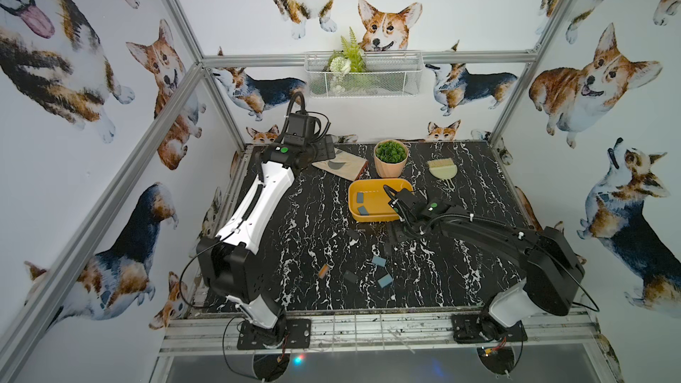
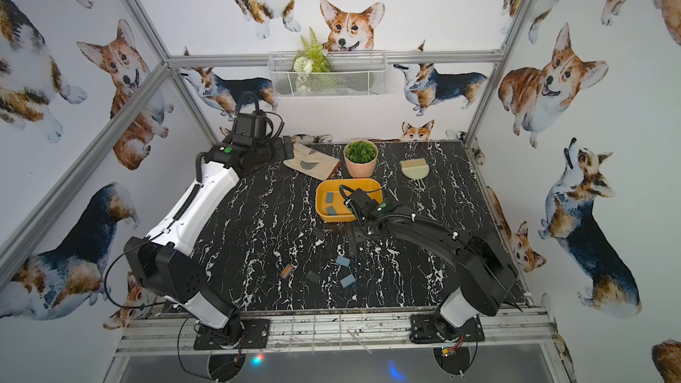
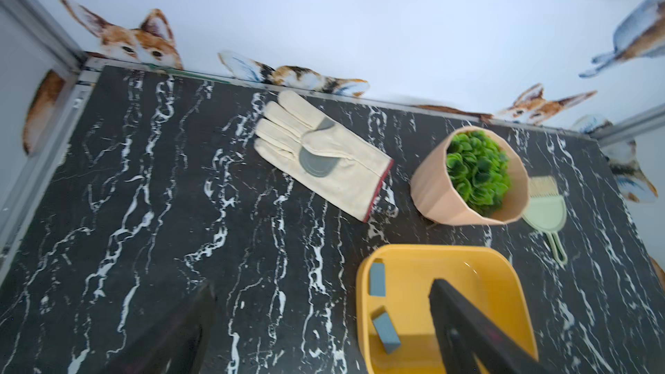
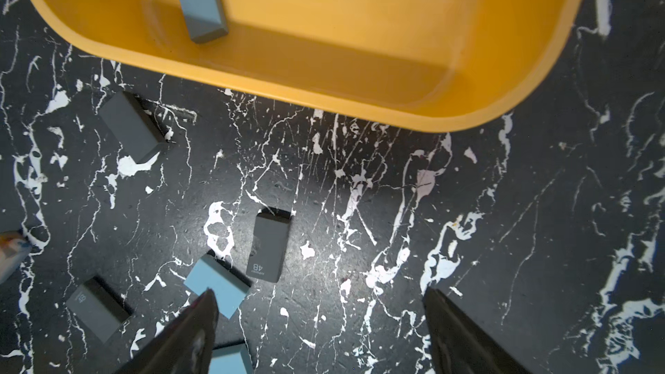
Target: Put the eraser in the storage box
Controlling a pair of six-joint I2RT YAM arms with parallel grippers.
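Note:
The yellow storage box (image 1: 383, 190) holds two blue-grey erasers, one (image 3: 377, 278) upper, one (image 3: 386, 329) lower. In front of it lie more erasers: dark ones (image 4: 131, 126) (image 4: 268, 246) (image 4: 97, 308), blue ones (image 4: 216, 284) (image 4: 230, 360) and an orange one (image 1: 323, 270). My right gripper hovers over these at the box's near edge, fingers apart with nothing visible between them. My left gripper is raised at the left rear, open and empty.
A glove (image 3: 346, 166), a pink plant pot (image 3: 436, 187) and a brush with dustpan (image 3: 543, 211) lie along the back. A wire basket (image 1: 383, 81) hangs on the rear wall. The table's left is clear.

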